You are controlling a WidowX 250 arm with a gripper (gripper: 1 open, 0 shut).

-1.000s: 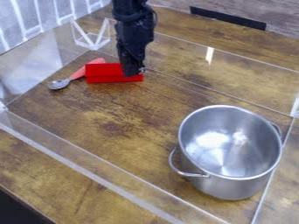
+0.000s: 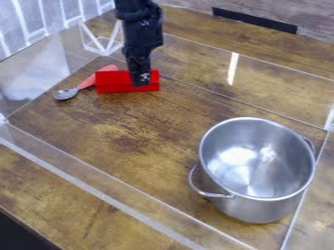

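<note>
My dark gripper (image 2: pixel 139 75) is at the top left, its tips low at the red block (image 2: pixel 115 82), which lies lengthwise on the wooden surface. The fingers look narrow, but whether they hold anything is hard to see at this size. A spoon (image 2: pixel 66 93) with a reddish handle lies just left of and partly behind the block. A large steel pot (image 2: pixel 256 166) with side handles stands at the lower right.
Clear panels border the wooden work area (image 2: pixel 131 146). A white frame stands behind the arm at the back left. The middle of the surface is clear.
My gripper has shifted slightly to the left over the last second, staying low by the red block. The block, spoon and pot look unmoved.
</note>
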